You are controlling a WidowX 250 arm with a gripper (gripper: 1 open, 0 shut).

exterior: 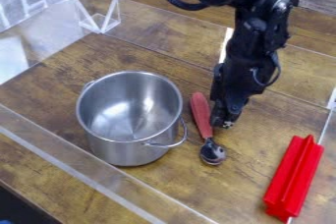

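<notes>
A steel pot (129,115) with wire handles stands on the wooden table at the left middle. Just right of it lies a spoon with a red handle (202,116) and a metal scoop end (213,152). The black gripper (221,115) is low over the table beside the red handle, its fingertips near the handle's upper part; whether they are open or closed around anything is hard to tell.
A red tray-like object (294,177) lies at the lower right. A clear plastic triangular stand (100,20) is at the upper left near a white railing. The table (66,61) has free room at the left and back.
</notes>
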